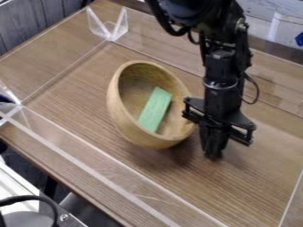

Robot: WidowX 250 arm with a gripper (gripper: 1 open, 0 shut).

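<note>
A tan wooden bowl [129,86] sits tilted left of centre on the wooden table, holding a green rectangular block [154,110]. Just right of the bowl, the black gripper [214,147] points down with its tips low at the table surface. It looks shut, and nothing can be made out between its fingers.
Clear plastic walls edge the wooden table [236,191] at the left and back. The front and right of the tabletop are bare. A black cable and white object lie off the table at the lower left.
</note>
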